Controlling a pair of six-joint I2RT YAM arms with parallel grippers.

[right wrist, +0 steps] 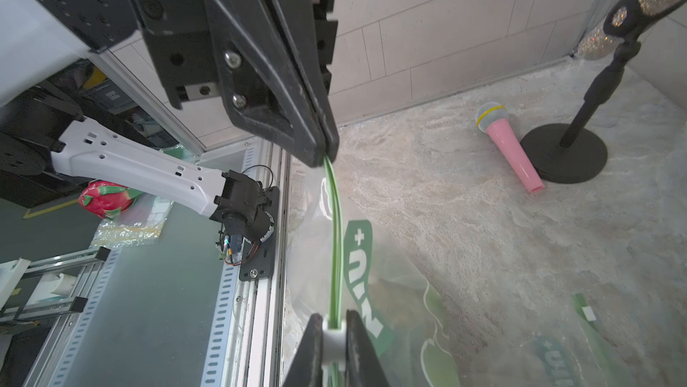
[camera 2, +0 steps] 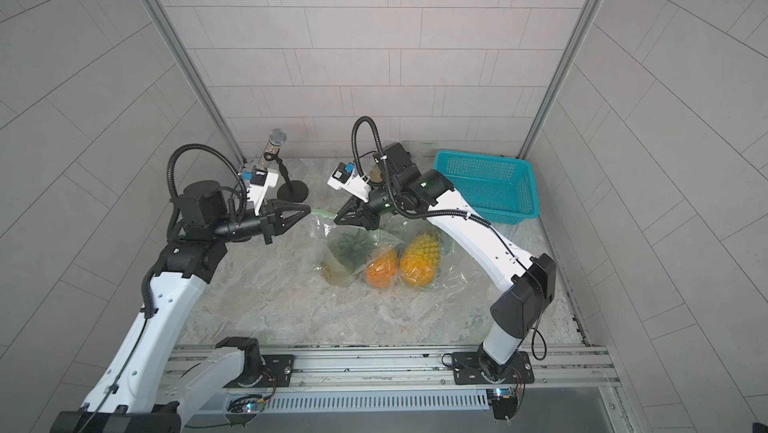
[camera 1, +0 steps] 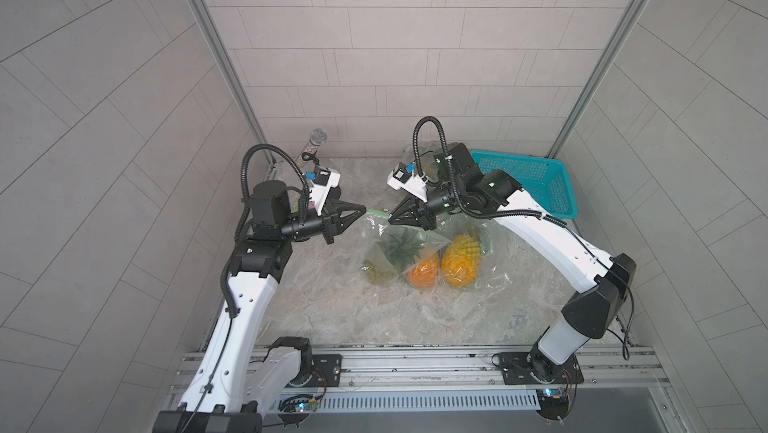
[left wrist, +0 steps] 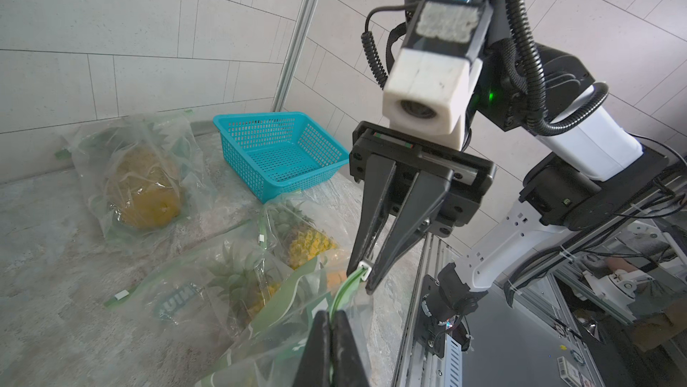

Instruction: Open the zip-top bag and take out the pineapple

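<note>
A clear zip-top bag point(camera 1: 396, 249) with a green zip seal point(right wrist: 332, 244) hangs between my grippers at table centre. My left gripper point(camera 1: 364, 209) is shut on one part of the seal, at the bag's left top. My right gripper point(camera 1: 392, 221) pinches the other end at the white slider point(left wrist: 365, 269); in its wrist view the slider sits between the fingertips, though how tightly is unclear. Yellow pineapples in bags point(camera 1: 461, 259) and an orange fruit point(camera 1: 422, 271) lie under and beside them.
A teal basket point(camera 2: 488, 185) stands at the back right. A microphone stand point(right wrist: 565, 152) and a pink microphone point(right wrist: 511, 151) are at the back left. Another bagged fruit point(left wrist: 146, 186) lies at the back. The front of the table is clear.
</note>
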